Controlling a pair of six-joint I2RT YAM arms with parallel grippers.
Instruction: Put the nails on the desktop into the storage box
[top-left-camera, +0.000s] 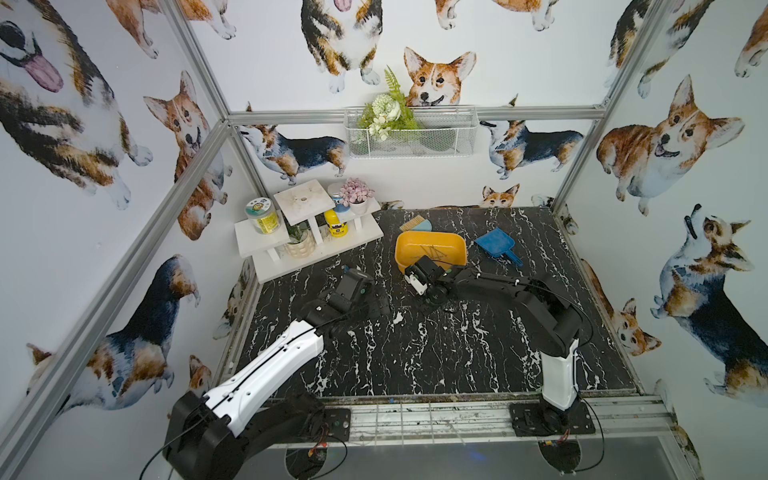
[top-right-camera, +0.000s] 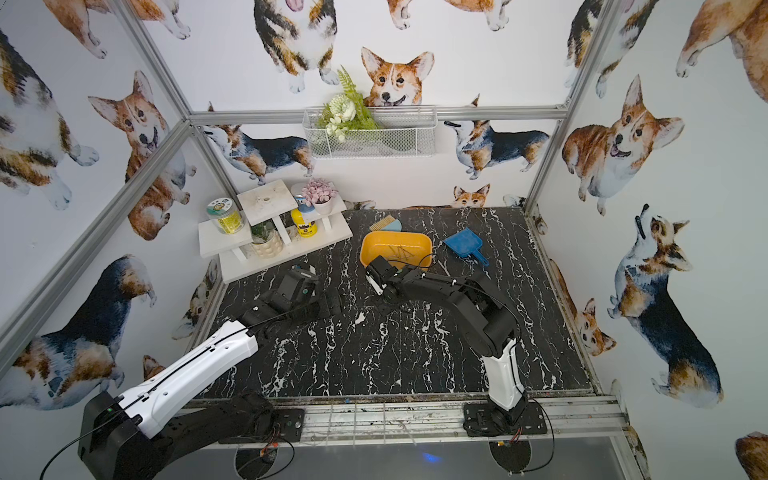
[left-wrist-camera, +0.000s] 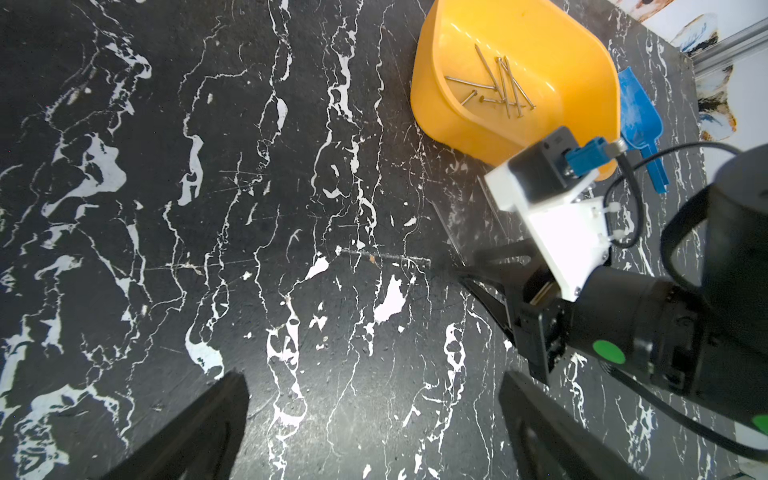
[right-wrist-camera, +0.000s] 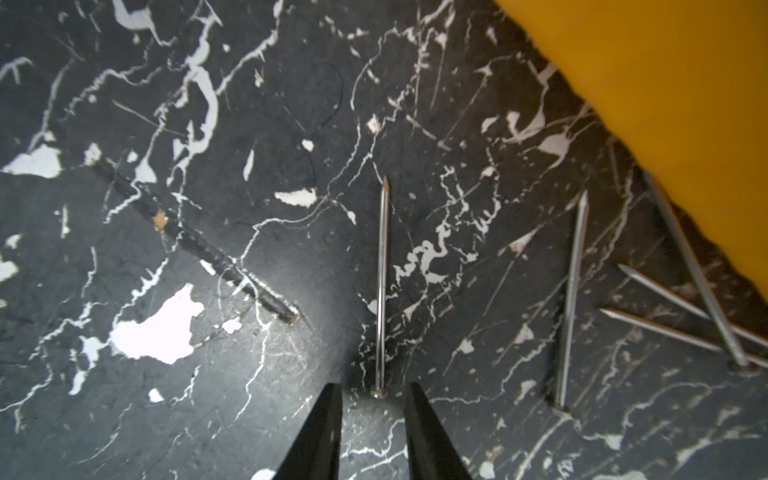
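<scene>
The yellow storage box (top-left-camera: 430, 244) holds several nails (left-wrist-camera: 504, 84). On the marble desktop beside it, several loose nails lie in the right wrist view: one (right-wrist-camera: 382, 288) upright in the picture just beyond my right fingertips, others (right-wrist-camera: 569, 304) to the right along the box's side. My right gripper is low over the desk, open, its fingertips near that middle nail's head, nothing held. My left gripper hangs over bare desktop left of the right one, open and empty.
A white shelf (top-left-camera: 264, 264) with jars and plants stands at the back left. A blue dustpan (top-left-camera: 496, 244) lies right of the box, a brush (top-left-camera: 416, 224) behind it. The front desktop is clear.
</scene>
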